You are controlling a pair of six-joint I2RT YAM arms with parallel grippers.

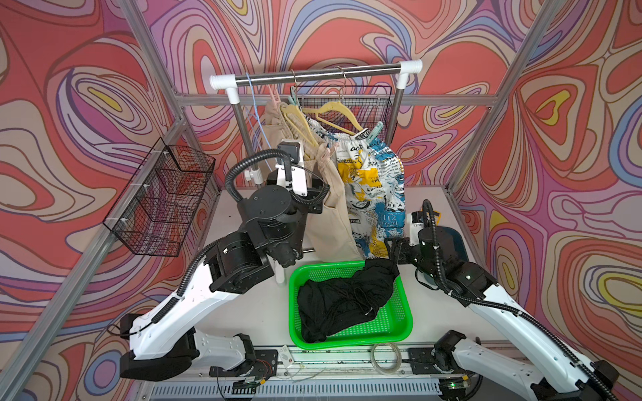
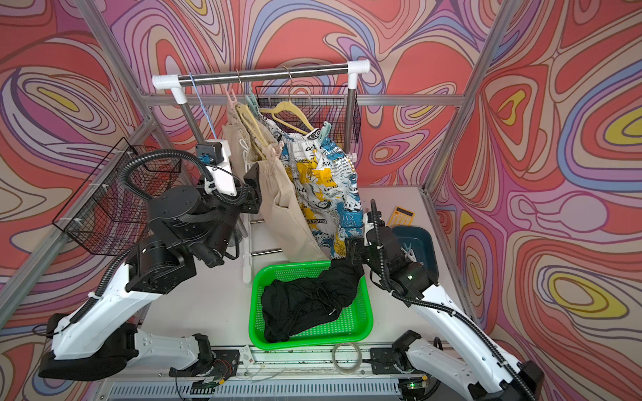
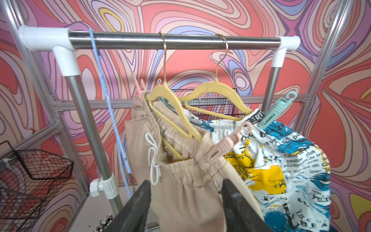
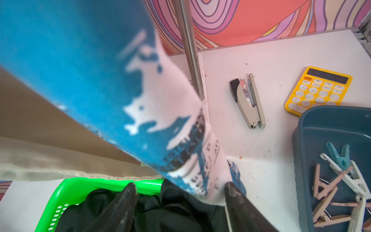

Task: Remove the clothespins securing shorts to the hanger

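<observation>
Beige shorts (image 3: 185,208) hang from a yellow hanger (image 3: 168,92), with a pink clothespin (image 3: 224,147) clipped at the right of the waistband and pink pin tips (image 3: 138,85) showing at the left. Behind them, printed shorts (image 3: 278,174) hang from another yellow hanger (image 3: 216,88), with a teal clothespin (image 3: 277,110) on their right side. My left gripper is part open in front of the beige shorts, below the pink pin and clear of it. Low down, my right gripper is open by the printed leg's hem; whether it touches the cloth I cannot tell.
A green basket (image 1: 404,320) holding black cloth sits below the rack. At the right, a dark blue bin (image 4: 328,112) contains loose clothespins, near a stapler (image 4: 247,102) and a yellow calculator (image 4: 318,89). An empty blue hanger (image 3: 106,90) hangs at the rail's left.
</observation>
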